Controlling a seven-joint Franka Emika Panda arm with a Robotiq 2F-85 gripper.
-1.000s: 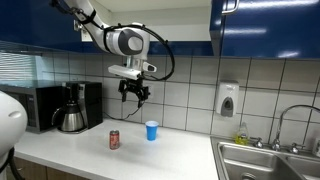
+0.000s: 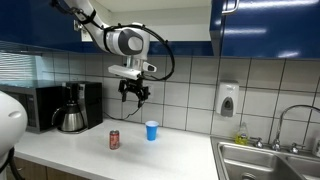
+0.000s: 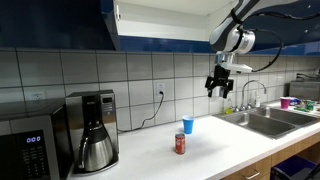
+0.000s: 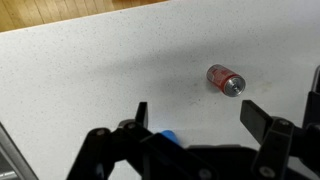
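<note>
High above the white counter, my gripper points down. Its fingers stand wide apart in the wrist view, so it is open, and nothing is between them. A red soda can stands upright on the counter, well below the gripper; the wrist view shows the can from above. Behind and to the right of it in exterior view 1 is a blue cup near the tiled wall. Only a sliver of the blue cup shows past the gripper in the wrist view.
A coffee maker with a steel carafe and a microwave occupy one end of the counter. The sink lies at the other end, with a soap bottle behind it. Bare counter surrounds the can.
</note>
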